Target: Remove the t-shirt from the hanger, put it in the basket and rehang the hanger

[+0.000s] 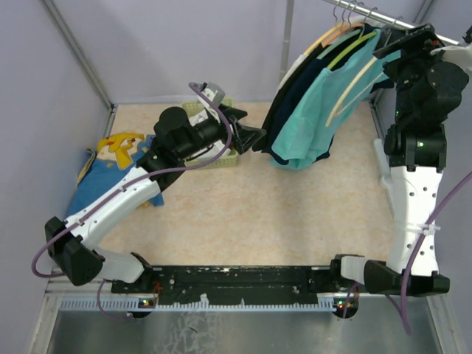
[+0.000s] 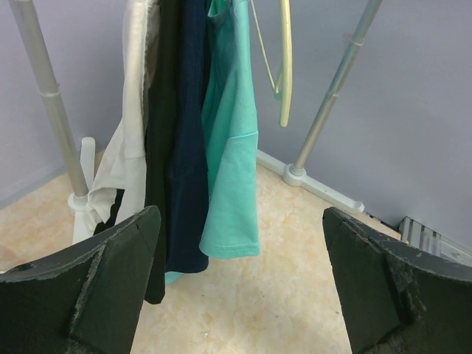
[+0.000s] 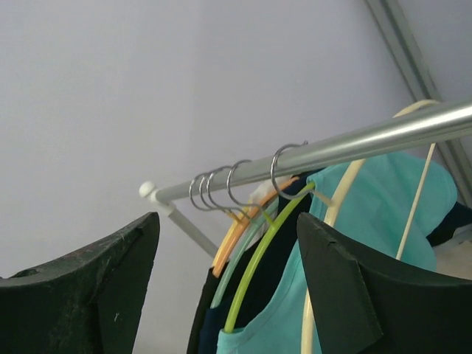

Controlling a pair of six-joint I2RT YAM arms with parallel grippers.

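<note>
Shirts in teal [image 1: 310,129], navy, black and white hang on a rail [image 1: 398,22] at the top right; the teal one [image 2: 228,184] hangs low in the left wrist view. A cream hanger [image 3: 332,214] [image 1: 354,81] with no garment visible on it hangs at the near end of the row. My left gripper [image 1: 249,125] stands open beside the shirts' lower left, nothing between its fingers. My right gripper [image 1: 405,48] is raised at the rail; in the right wrist view its fingers are apart, facing several hanger hooks, with nothing clearly held.
A blue cloth with a yellow character [image 1: 110,177] lies on the left of the floor. A green basket [image 1: 214,161] sits behind my left arm. Rail posts [image 2: 328,96] stand at the sides. The front middle floor is clear.
</note>
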